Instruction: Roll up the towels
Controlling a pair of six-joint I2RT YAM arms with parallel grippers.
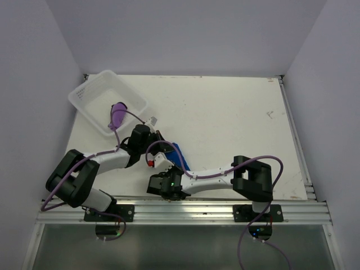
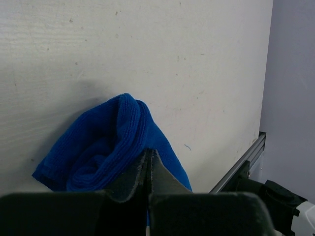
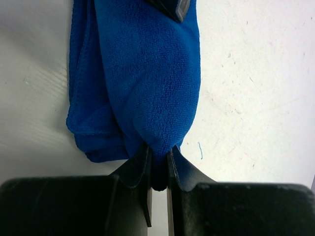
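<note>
A blue towel (image 1: pixel 180 157), folded into a thick bundle, lies on the table between my two arms and is largely covered by them in the top view. In the right wrist view, my right gripper pinches a tuck of the towel's near end (image 3: pixel 147 88). My left gripper is shut with its tips against the top of the bundle; no cloth shows between them. Loose curled layers of the towel (image 2: pixel 98 157) face the left wrist camera. A left fingertip (image 3: pixel 183 9) touches the towel near the top edge of the right wrist view.
A white perforated basket (image 1: pixel 90 112) stands at the back left, with a purple towel (image 1: pixel 118 114) inside. Open white table (image 1: pixel 236 118) stretches to the right and back. A metal rail (image 1: pixel 185 208) runs along the front edge.
</note>
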